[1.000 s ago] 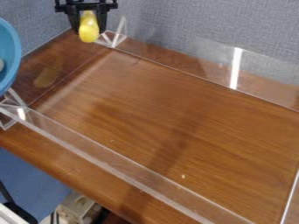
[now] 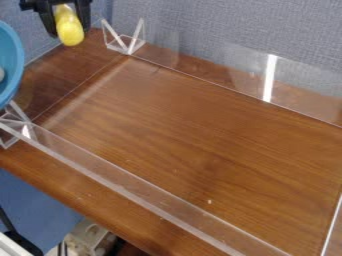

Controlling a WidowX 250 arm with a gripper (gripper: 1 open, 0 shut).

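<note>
My gripper [image 2: 63, 10] is at the top left of the camera view, dark and partly cut off by the frame's edge, shut on a yellow object [image 2: 68, 28] with a rounded lower end. The object hangs high near the back left corner, beside a blue round item [image 2: 7, 50] at the left edge.
A wooden surface [image 2: 194, 140] with clear low walls fills most of the view and is bare in the middle. Clear plastic supports [image 2: 123, 38] stand at the left corners. A grey padded wall [image 2: 241, 30] runs behind.
My gripper and the yellow object have moved left and upward, away from the back corner support, toward the top left edge of the view.
</note>
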